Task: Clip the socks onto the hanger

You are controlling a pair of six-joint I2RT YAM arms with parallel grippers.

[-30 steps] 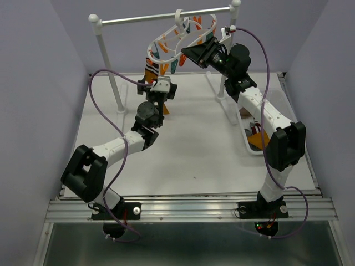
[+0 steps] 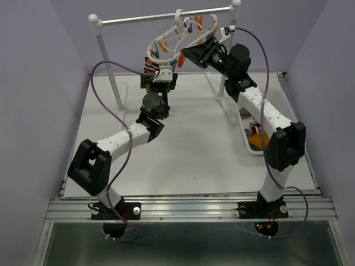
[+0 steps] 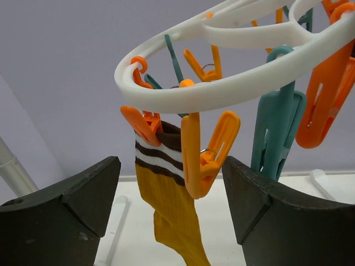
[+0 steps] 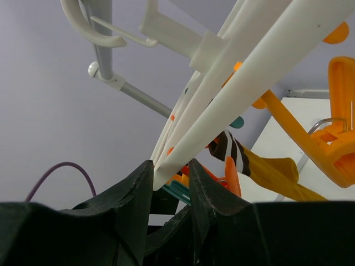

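Note:
The white ring hanger [image 2: 166,59] hangs from the frame, lined with orange and teal clips. In the left wrist view a mustard sock with black and white bands [image 3: 166,183] hangs under an orange clip [image 3: 141,126]. My left gripper stands part open just below the ring, the sock and a yellow-orange clip [image 3: 191,160] beyond and between its fingers in that view. My right gripper is shut on the hanger's white ring, seen at the ring's edge in the right wrist view.
A white bin [image 2: 244,141] with more socks stands on the right side of the table. The white stand's posts [image 2: 113,88] rise on either side. The middle and front of the table are clear.
My left gripper has shifted slightly right and its arm has moved with it. The right arm has stayed still.

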